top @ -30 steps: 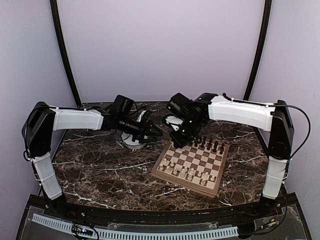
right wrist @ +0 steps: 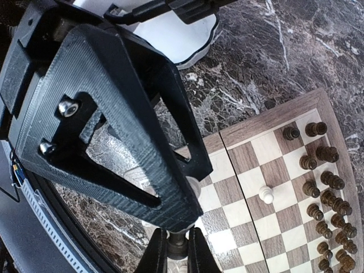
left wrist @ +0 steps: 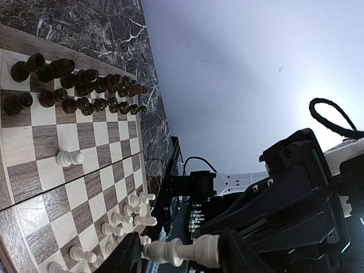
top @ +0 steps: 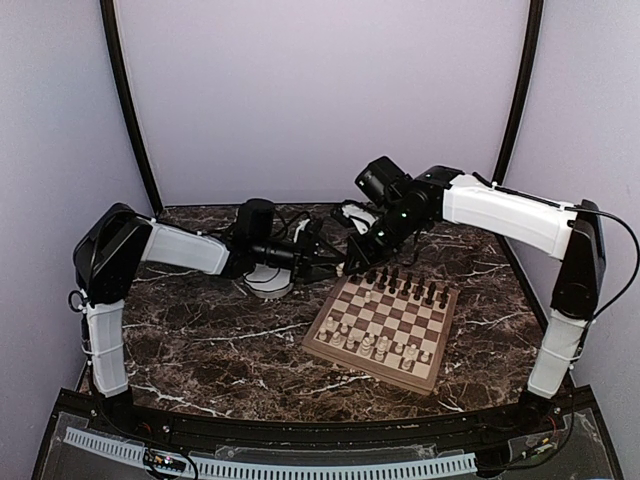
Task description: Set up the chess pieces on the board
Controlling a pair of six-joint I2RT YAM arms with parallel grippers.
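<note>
A white chess piece (left wrist: 182,251) lies lengthwise across the gap of my left gripper, whose fingers (left wrist: 126,253) stand wide apart at its two ends. From the top view, my left gripper (top: 325,262) and right gripper (top: 352,262) meet above the board's far left corner. In the right wrist view, my right gripper is shut on a shaded piece (right wrist: 177,244), not that same one but another; its colour is dulled there. The chessboard (top: 312,338) carries dark pieces (top: 430,293) along its far side and white pieces (top: 367,345) along the near side.
A lone white pawn (right wrist: 265,194) stands out on the board, ahead of the dark rows. Behind the left arm sits a white bowl-like container (top: 268,285). Dark marble tabletop (top: 220,350) lies bare on the left and in front.
My right gripper has come up and left, away from above the board, uncovering the lone pawn. My left gripper has shifted right, and the two now meet.
</note>
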